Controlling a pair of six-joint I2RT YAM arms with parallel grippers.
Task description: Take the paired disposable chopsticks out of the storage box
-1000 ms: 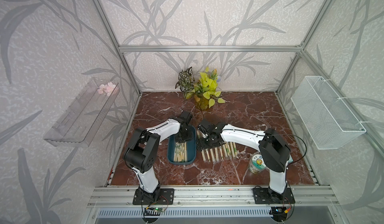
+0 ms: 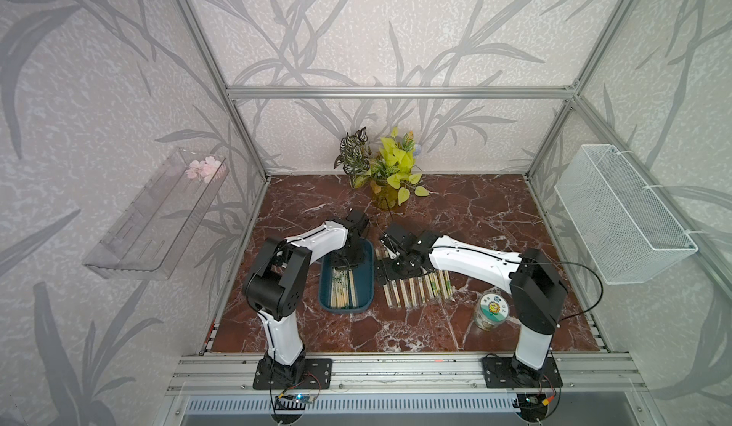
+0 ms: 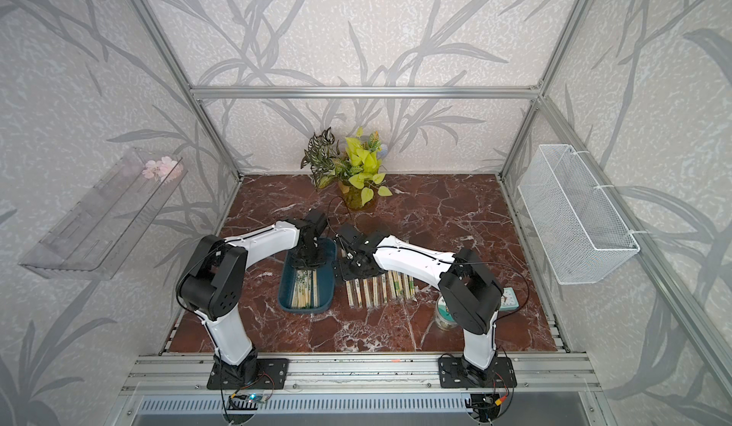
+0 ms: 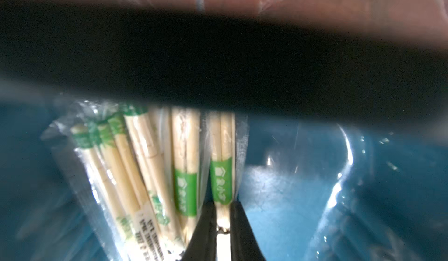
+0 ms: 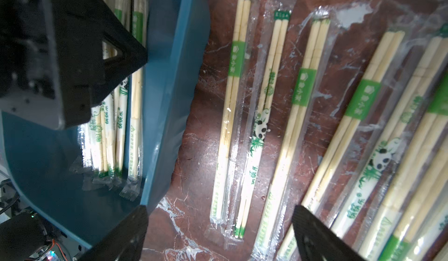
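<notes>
The blue storage box (image 2: 366,289) holds several wrapped chopstick pairs (image 4: 184,186). My left gripper is down inside it, its dark fingers close around the rightmost pair with a green band; whether they grip it is unclear. In the right wrist view my right gripper hangs open over a row of wrapped pairs (image 5: 290,135) lying side by side on the marble table, just right of the box, with nothing held.
A round container (image 2: 492,309) stands at the front right, a potted plant (image 2: 394,167) at the back. A clear tray (image 2: 152,228) and a mesh basket (image 2: 625,220) hang on the side walls.
My left arm has shifted slightly over the box, its elbow a little to the right. My right arm has moved a little rightward.
</notes>
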